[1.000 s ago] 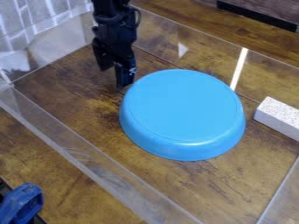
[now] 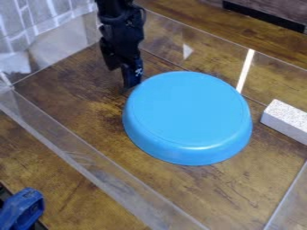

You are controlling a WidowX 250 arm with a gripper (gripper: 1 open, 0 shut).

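A black robot gripper (image 2: pixel 127 68) hangs down at the upper middle of the camera view, its tips low over the wooden floor just to the upper left of a large light blue round dish-like object (image 2: pixel 186 118), which lies bottom-up or lid-like on the floor. The gripper's fingers are dark and small, and I see nothing clearly held between them.
A white speckled block (image 2: pixel 285 121) lies at the right, near a thin white strip (image 2: pixel 245 72). Clear walls border the wooden area (image 2: pixel 60 99). A blue object (image 2: pixel 18 209) sits outside at the lower left. The floor left of the dish is clear.
The gripper has shifted very slightly over the last second. The blue dish and the other things have stayed where they were.
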